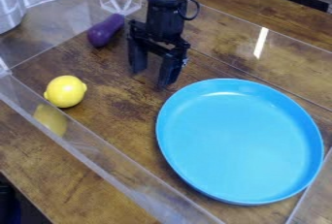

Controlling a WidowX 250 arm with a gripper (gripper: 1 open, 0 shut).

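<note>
My black gripper [154, 57] hangs in the upper middle of the camera view, open, low over the wooden surface. It is behind and left of a large blue plate [239, 141]. A yellow lemon-like object [65, 91] sits at the left, and a purple eggplant-like object [107, 30] lies behind it, left of the gripper. Whether anything small sits under the gripper is hard to tell.
Clear plastic walls [111, 170] run along the near left and the sides. The wooden surface is bare in front of the gripper and at the upper right, behind the plate.
</note>
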